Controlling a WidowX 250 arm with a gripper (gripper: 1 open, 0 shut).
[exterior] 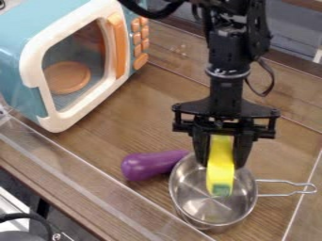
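My black gripper [221, 142] points down over a steel pot [199, 205] with a wire handle, shut on a long yellow object [220, 167] with a green lower end. The yellow object hangs upright over or inside the pot; whether it touches the bottom is hard to tell. A purple eggplant [152, 164] lies on the wooden table [120, 141], just left of the pot.
A toy microwave [56, 71] in light blue, white and orange stands at the upper left. A clear strip edges the table at the lower left. Bare wood lies between microwave and eggplant.
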